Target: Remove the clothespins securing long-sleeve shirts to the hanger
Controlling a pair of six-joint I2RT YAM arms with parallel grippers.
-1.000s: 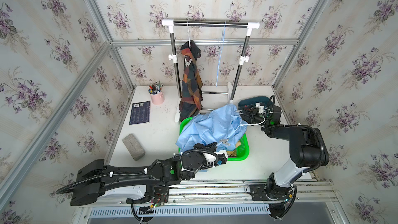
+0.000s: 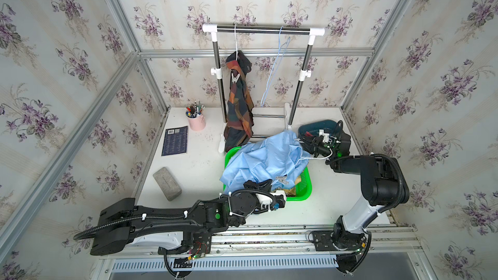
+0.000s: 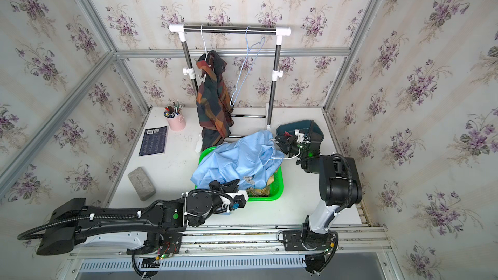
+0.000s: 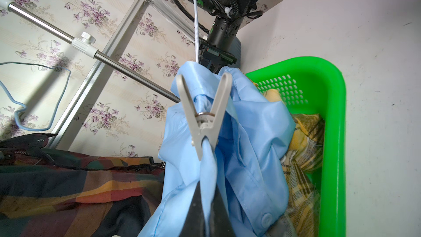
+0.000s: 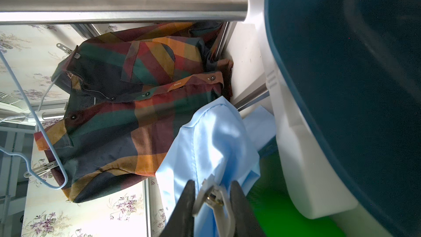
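A light blue shirt (image 2: 259, 160) lies over the green basket. In the left wrist view a pale clothespin (image 4: 205, 122) sits on it; my left gripper is shut below that, on a narrow strand of blue fabric. In the right wrist view another clothespin (image 5: 214, 199) is on the blue cloth between the fingers of my right gripper, whose grip I cannot judge. A plaid shirt (image 3: 212, 109) hangs on a white hanger at the rack, beside an empty blue hanger (image 3: 241, 72).
A dark teal bin (image 3: 301, 127) stands at the back right, near my right arm. A pink pen cup (image 2: 196, 123), dark booklet (image 2: 174, 141) and grey block (image 2: 167, 181) are on the left of the table. The table front is clear.
The blue hanger has swung and turned to show more of its loop. The arms have shifted only slightly.
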